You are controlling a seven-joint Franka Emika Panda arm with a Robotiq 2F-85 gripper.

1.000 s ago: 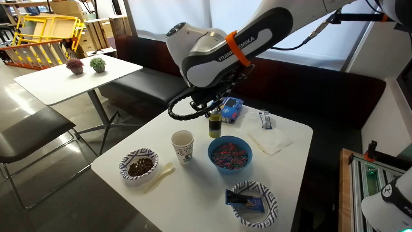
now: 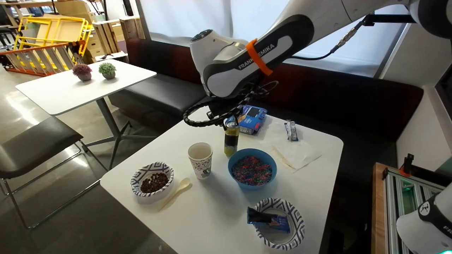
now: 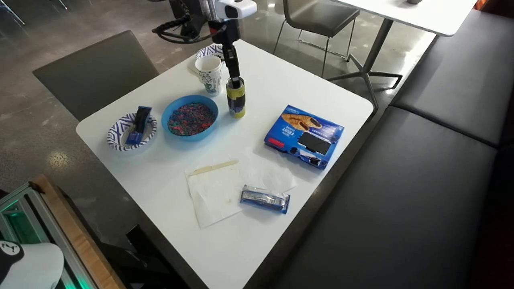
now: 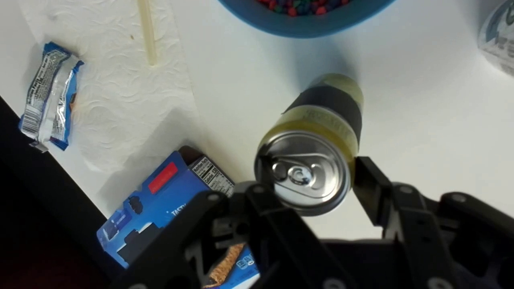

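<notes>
A yellow-green can (image 4: 308,154) with a dark band stands upright between the fingers of my gripper, which is shut on it near the top. Its silver lid and pull tab face up in the wrist view. In exterior view 2 the same can (image 3: 236,102) is just right of the blue bowl (image 3: 212,126), with my gripper (image 3: 235,82) coming down from above. Whether its base touches the table is hard to tell. A patterned paper cup (image 2: 201,162) is close by, apart from the can.
A blue snack box (image 3: 304,136), a wrapped bar (image 3: 265,199) and napkins (image 3: 212,195) lie on the table. Patterned bowls hold dark bits (image 2: 154,183) and blue wrappers (image 2: 271,222). A pale spoon (image 2: 177,192) rests beside the cup. Bare tabletop shows between box and can.
My gripper and the can have moved a little left and nearer the camera in exterior view 1, toward the cup. The other things on the table look the same.
</notes>
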